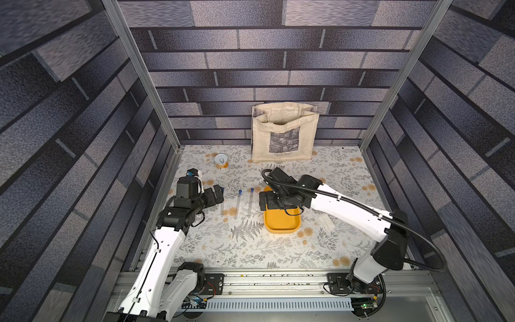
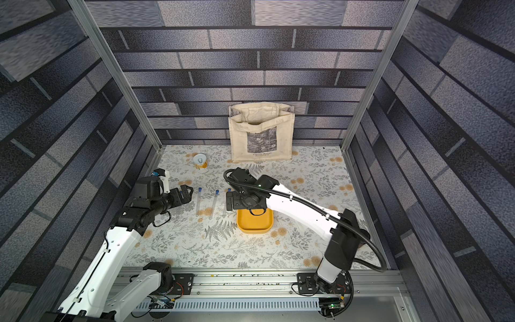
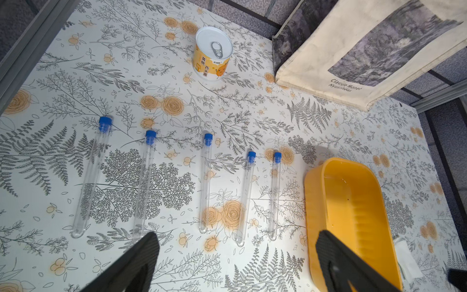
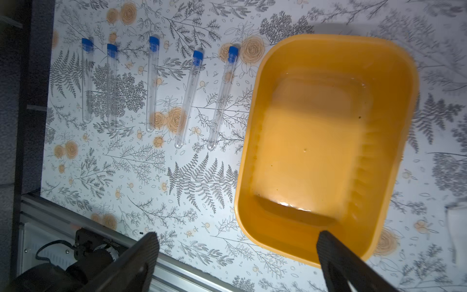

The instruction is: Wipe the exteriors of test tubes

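Several clear test tubes with blue caps, among them one tube, lie side by side on the patterned table. In the right wrist view, a tube lies closest to the yellow tray, just left of it. The tray looks empty. My right gripper hovers over the tray's far left part, open and holding nothing. My left gripper is above the tubes' left side, also open and empty. A white, folded cloth-like piece lies right of the tray, partly cut off in the right wrist view.
A yellow can stands at the back left. Behind the work area is an upright canvas bag. Bare table shows in front of the tubes.
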